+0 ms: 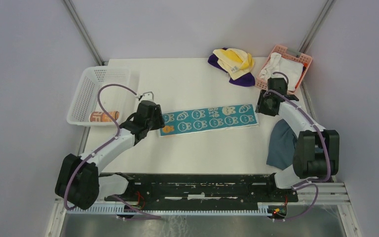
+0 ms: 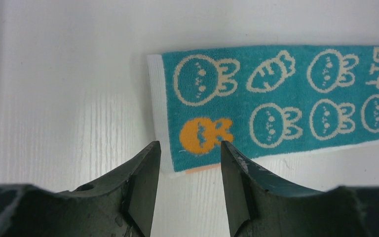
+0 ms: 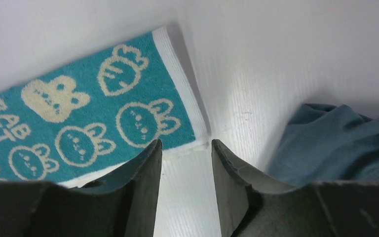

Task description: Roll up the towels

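A teal towel (image 1: 202,120) with cartoon heads lies flat in a long folded strip across the middle of the table. In the left wrist view its left end shows a white border (image 2: 160,98) and one orange head. My left gripper hovers over that end, its fingers apart and nothing between them. My right gripper is open above the right end, where the white edge (image 3: 185,89) runs straight and lies flat; it holds nothing.
A white basket (image 1: 83,94) at the left holds a rolled orange towel (image 1: 104,116). Yellow (image 1: 234,60) and purple (image 1: 244,80) towels lie at the back. Beside a pink basket (image 1: 281,48) of cloths, a grey-blue towel (image 1: 281,145) rests at right. Front table area is clear.
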